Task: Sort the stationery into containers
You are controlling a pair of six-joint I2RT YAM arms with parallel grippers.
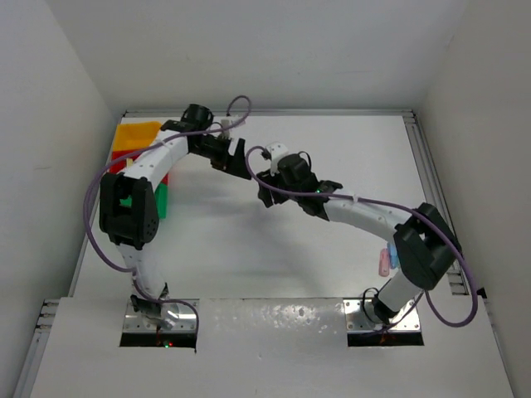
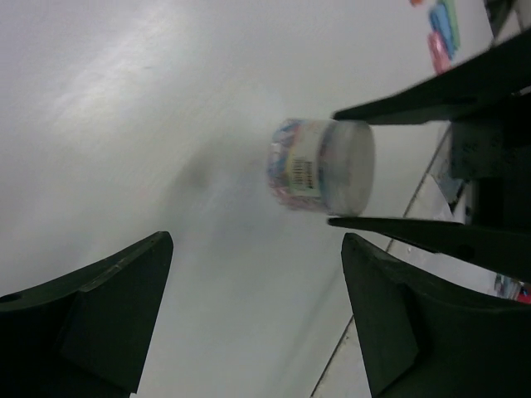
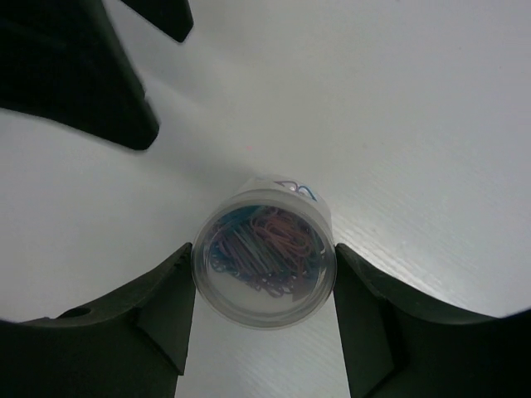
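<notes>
A clear round container of colored paper clips, with a label on its side, is gripped end-on in my right gripper, which is shut on it near the middle of the table, held above the surface. My left gripper stands open just left of it; in the left wrist view the container appears beyond the open fingers, between the right gripper's fingers, with nothing in the left one's grasp.
Red, yellow and green bins stand at the left, partly hidden by the left arm. Pink and blue items lie at the right front. The table's centre is clear.
</notes>
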